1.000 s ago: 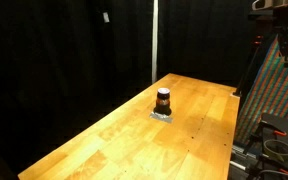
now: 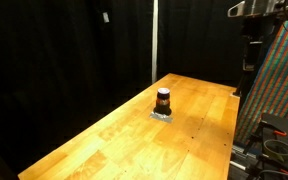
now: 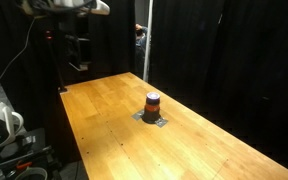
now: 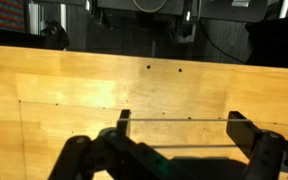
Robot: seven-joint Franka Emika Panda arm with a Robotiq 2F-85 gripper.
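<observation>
A dark, can-like object point(image 2: 163, 100) with a pale top stands upright on the wooden table point(image 2: 94, 155). In exterior view 2 the same object point(image 3: 152, 104) shows a reddish band and a wider black base, with grey flat pieces at its foot. High over the table's end, well away from the object, hangs my gripper. Its fingers point(image 4: 123, 124) are spread wide apart in the wrist view, with only bare wood beneath. The wrist view does not include the can-like object.
Dark equipment and cables point(image 2: 276, 148) stand beside the table. Black curtains point(image 2: 64, 70) close off the back. Apart from the upright object, the tabletop is clear. A dark gap runs past the table edge point(image 4: 154, 58) in the wrist view.
In exterior view 1 the arm and gripper have moved leftward from the upper right edge, closer to the table. The object on the table has stayed in place.
</observation>
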